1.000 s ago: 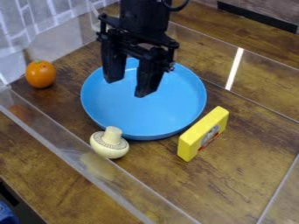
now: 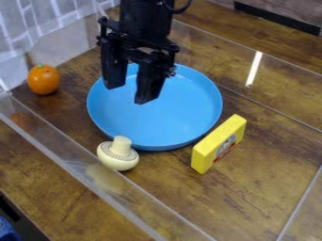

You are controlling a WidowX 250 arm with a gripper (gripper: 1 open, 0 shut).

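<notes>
My black gripper (image 2: 134, 75) hangs over the back of a round blue plate (image 2: 157, 122), its two fingers apart with nothing visible between them. An orange sits at the left of the plate. A white mushroom (image 2: 117, 157) lies in front of the plate, stem up. A yellow box (image 2: 217, 146) with a coloured label stands at the plate's front right.
The wooden table (image 2: 270, 132) is clear on the right and at the front. A clear plastic edge (image 2: 56, 151) runs diagonally along the left side, near the orange and mushroom.
My gripper has shifted slightly left and its posture has changed a little. The plate, orange, mushroom and box have not moved.
</notes>
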